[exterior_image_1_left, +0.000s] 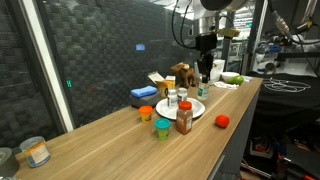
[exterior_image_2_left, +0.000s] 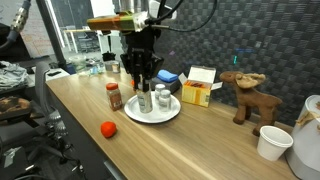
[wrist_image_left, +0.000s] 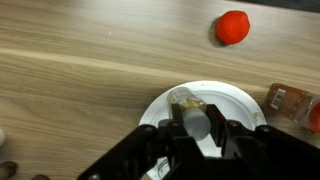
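Observation:
A small bottle or shaker (wrist_image_left: 196, 122), with a grey-white cap, stands roughly upright in my gripper, which is shut on it. In exterior view 2 that bottle (exterior_image_2_left: 145, 103) overlaps the white plate (exterior_image_2_left: 168, 117); whether its base touches the plate cannot be told. From exterior view 1 the gripper (exterior_image_1_left: 205, 79) is at the plate's right side, with the held bottle (exterior_image_1_left: 203, 91) below it. Two white-capped shakers (exterior_image_2_left: 164, 98) stand on the plate. The wrist view shows the plate (wrist_image_left: 244, 101) beneath the gripped bottle.
A red-lidded jar (exterior_image_1_left: 184, 118) and a red tomato-like ball (exterior_image_1_left: 222, 121) are near the plate. Green (exterior_image_1_left: 162, 128) and orange cups (exterior_image_1_left: 145, 113) stand to its left. Behind are an open yellow box (exterior_image_2_left: 199, 86), a brown toy deer (exterior_image_2_left: 253, 98) and a white cup (exterior_image_2_left: 271, 143). Bare wood lies at left.

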